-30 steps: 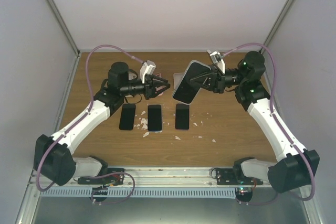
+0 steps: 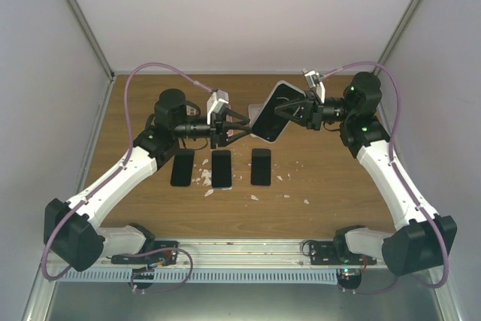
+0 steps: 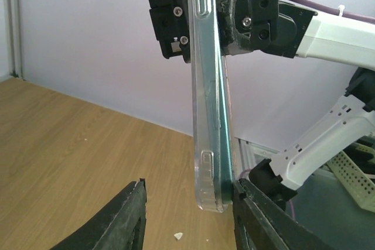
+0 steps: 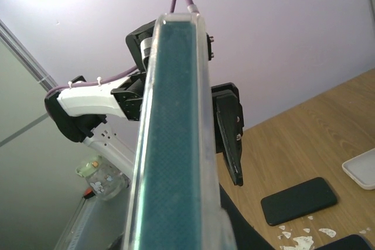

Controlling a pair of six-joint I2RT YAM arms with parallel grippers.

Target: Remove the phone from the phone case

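A dark phone point(image 2: 270, 122) in a clear phone case point(image 3: 205, 139) is held up off the table, with my right gripper point(image 2: 289, 108) shut on its upper end. Edge-on in the left wrist view, the phone's teal side point(image 3: 224, 162) runs along the clear case wall. My left gripper stands part open at the lower end of the case; its right finger point(image 3: 249, 209) is at the phone's side and its left finger point(image 3: 132, 209) is apart from the case. In the right wrist view the cased phone point(image 4: 170, 133) hides the right fingers.
Several dark phones, among them one at the left point(image 2: 182, 168) and one at the right point(image 2: 261, 167), lie on the wooden table point(image 2: 316, 193). White scraps point(image 2: 205, 177) lie between them. A pale case point(image 4: 362, 168) lies farther back. The table's right front is mostly clear.
My left gripper has opened and moved right, to the lower end of the cased phone. The phone in my right gripper has shifted slightly right and up.
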